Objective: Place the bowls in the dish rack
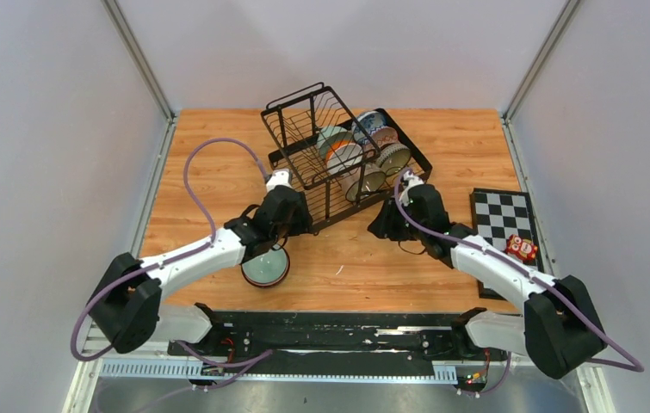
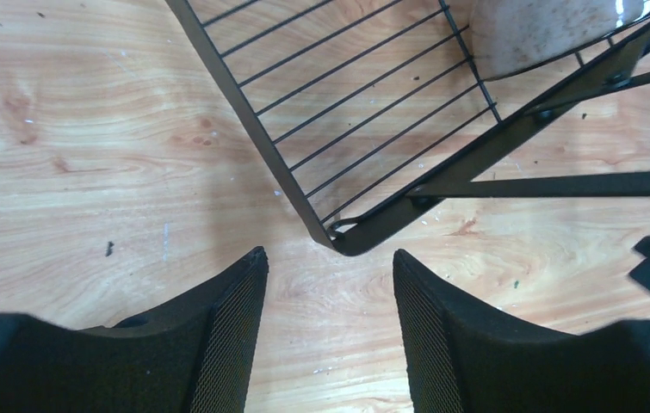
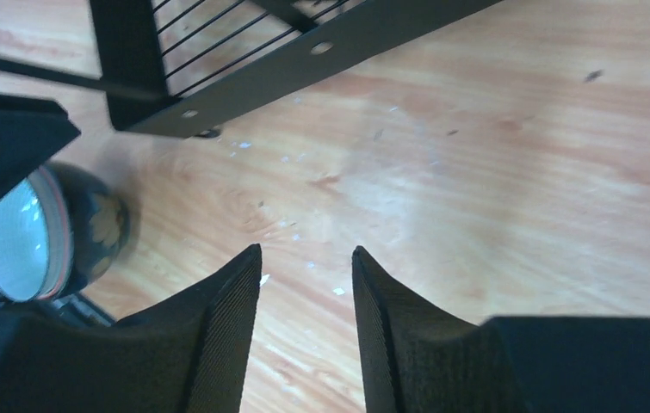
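The black dish rack (image 1: 327, 210) holds several bowls (image 1: 364, 180) standing on edge. A stack of bowls (image 1: 263, 271), pale green on top, sits on the wood below my left gripper (image 1: 300, 225); it also shows at the left of the right wrist view (image 3: 20, 232). My left gripper is open and empty beside the rack's near corner. My right gripper is open and empty over bare wood, just in front of the rack.
A checkerboard (image 1: 502, 211) with a red object (image 1: 521, 248) lies at the right edge. The front middle of the table and the area left of the rack are clear.
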